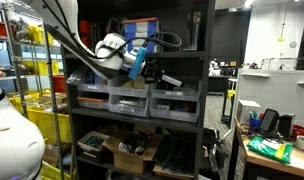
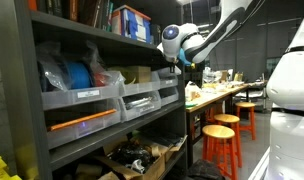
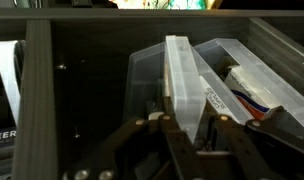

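Note:
My gripper is shut on a pale, narrow box-like object (image 3: 180, 72) that sticks out from between the fingers in the wrist view. Past it lies a clear plastic bin (image 3: 142, 72), with a white packet bearing red and blue print (image 3: 250, 88) inside. In exterior view 1 the gripper (image 1: 154, 74) is at the front of the shelf, level with the space above the right-hand clear bin (image 1: 174, 106). The held object (image 1: 171, 80) points right and slightly down there. How the fingertips touch it is hard to make out.
A dark shelf board (image 2: 102, 34) runs above the row of clear bins, and books stand on top. Cardboard boxes (image 1: 130, 155) fill the lower shelf. To the right is a wooden table (image 1: 277, 158) with tools.

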